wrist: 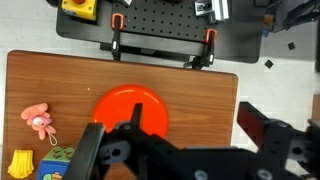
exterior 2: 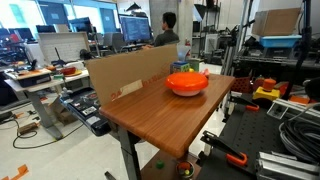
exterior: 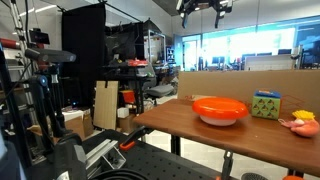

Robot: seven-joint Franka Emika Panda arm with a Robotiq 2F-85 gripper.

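Note:
High above the table, my gripper [exterior: 202, 19] shows at the top edge of exterior view 1, its fingers spread apart. The wrist view looks down past the open gripper, and nothing shows between its fingers. A round red-orange bowl [exterior: 220, 107] with a pale underside rests on the brown wooden table [exterior: 173, 121]. Behind it stands a green box [exterior: 265, 105] with a blue top. A pink toy [exterior: 301, 127] and a yellow object [exterior: 303, 115] lie near the right end. From above, the bowl [wrist: 132, 108] appears as a plain red disc, partly hidden by the gripper.
A tan panel [exterior 2: 125, 77] stands along the table's back side. The black base [wrist: 168, 30] with clamps and cables borders the opposite edge. Bare wood lies beside the bowl, toward the near end in exterior view 2.

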